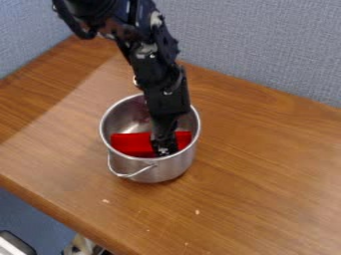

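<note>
A silver metal pot with a wire handle stands on the wooden table, a red object lying inside it. My black gripper reaches down from above into the pot, over the red object at the right. The fingertips are dark and partly hidden by the pot, though the view does not clearly show their spacing.
The wooden table is clear to the right and left of the pot. A grey wall stands behind it, and the table's edge runs along the lower left.
</note>
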